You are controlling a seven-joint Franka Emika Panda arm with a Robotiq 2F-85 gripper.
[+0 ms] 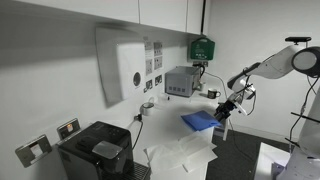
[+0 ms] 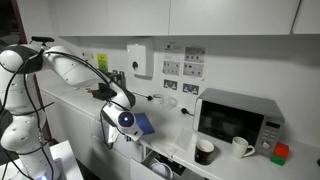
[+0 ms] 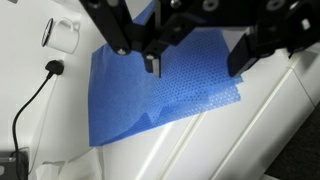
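Note:
A blue cloth (image 3: 165, 85) with a dotted texture lies on the white counter, close to its front edge. In the wrist view, my gripper is above the cloth, its dark fingers (image 3: 151, 62) apart with blue showing between them. No fold of cloth is visibly pinched. From the side, the cloth (image 1: 200, 121) lies just by the gripper (image 1: 222, 113) at the arm's end. The other exterior view has the cloth (image 2: 145, 125) partly behind the white arm, which hides the fingertips.
White sheets (image 1: 180, 151) and a black coffee machine (image 1: 100, 150) occupy the counter beyond the cloth. A white mug (image 3: 62, 36) and a black plug (image 3: 54, 67) are near the wall. The microwave (image 2: 235, 120), a black mug (image 2: 203, 151) and an open drawer (image 2: 165, 169) are on the other side.

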